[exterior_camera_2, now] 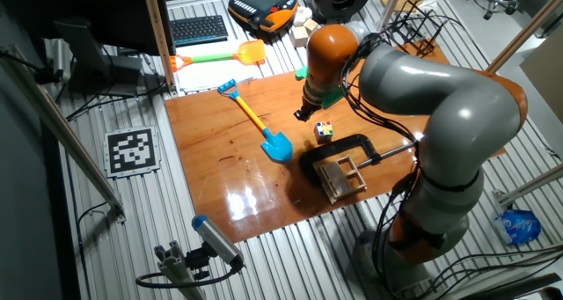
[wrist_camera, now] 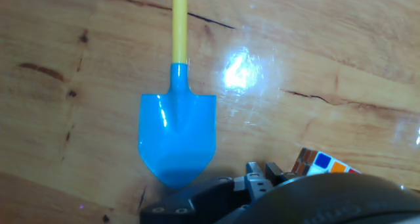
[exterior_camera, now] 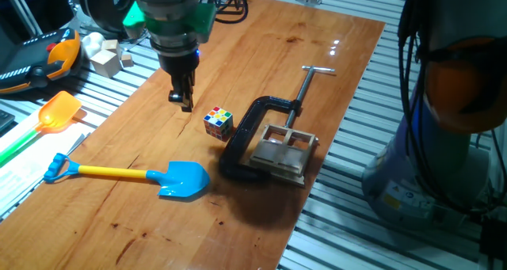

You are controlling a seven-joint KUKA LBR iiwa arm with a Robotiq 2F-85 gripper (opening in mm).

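Note:
My black gripper (exterior_camera: 181, 102) hangs above the wooden table, to the left of and beyond a Rubik's cube (exterior_camera: 219, 123) in exterior view 1. Its fingers point down and nothing shows held between them, though the views do not settle how far apart they stand. The multicoloured cube sits next to a black C-clamp (exterior_camera: 247, 133), which has a light wooden frame (exterior_camera: 283, 154) at its jaw. A toy shovel with a blue blade (wrist_camera: 177, 133) and yellow shaft lies flat on the table. In the wrist view my own gripper's body partly covers the cube (wrist_camera: 321, 163).
An orange-and-green toy shovel (exterior_camera_2: 250, 53) lies off the table beside a keyboard (exterior_camera_2: 197, 30). Small wooden blocks (exterior_camera: 105, 62) and a teach pendant (exterior_camera_2: 264, 4) stand beyond the edge. The table's near left part is bare.

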